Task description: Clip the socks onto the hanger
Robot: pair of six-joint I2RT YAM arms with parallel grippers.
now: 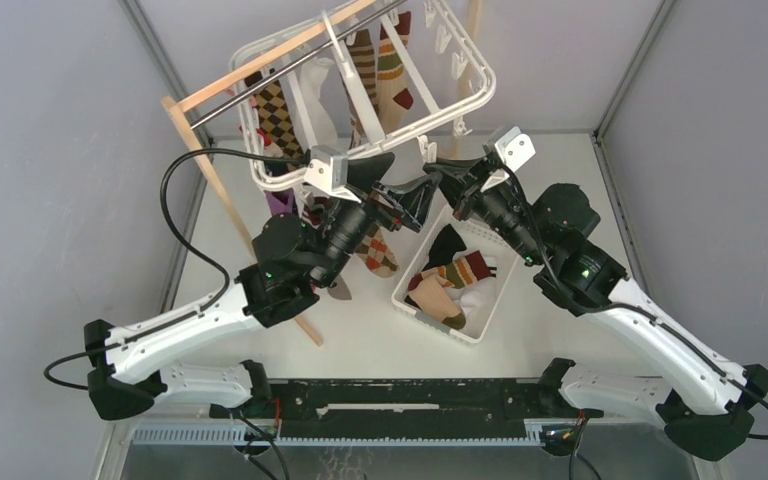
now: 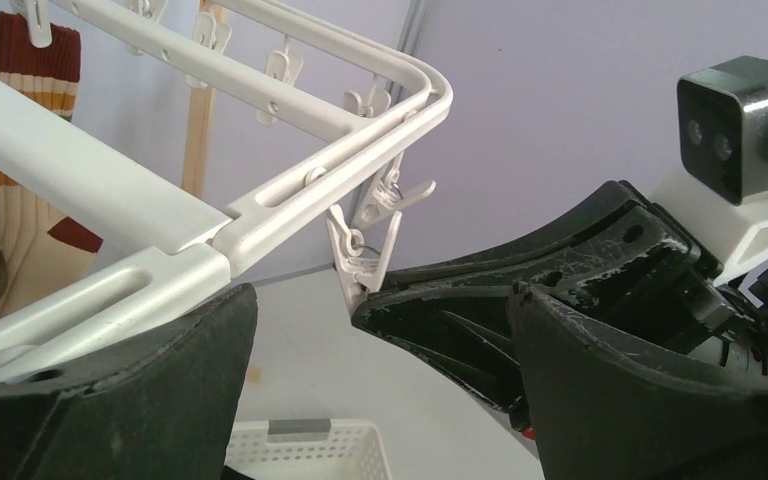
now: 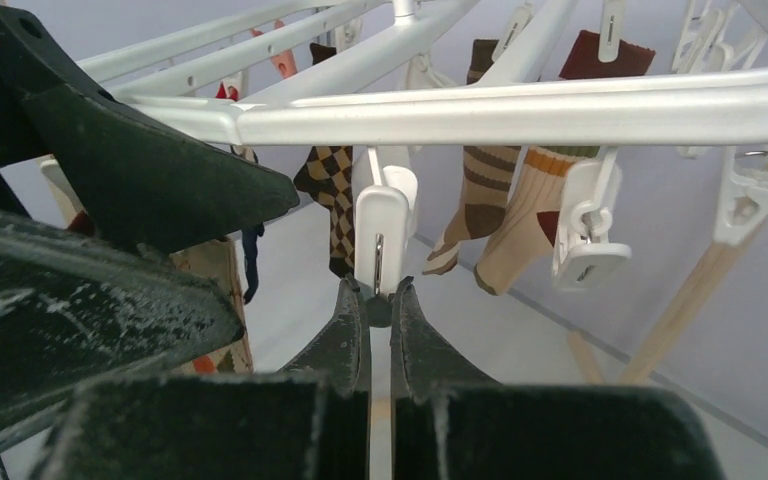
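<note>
The white clip hanger hangs at the back with socks clipped on, among them a checkered sock and a striped sock. My right gripper is shut on the lower end of a white clip on the hanger's front bar. My left gripper stands open beside it, close under the bar, with nothing seen between its fingers. The white basket on the table below holds several socks, including a tan sock.
A wooden stand with a steel rod carries the hanger. Both arms are close together at the hanger's front bar. The table is bare right of the basket.
</note>
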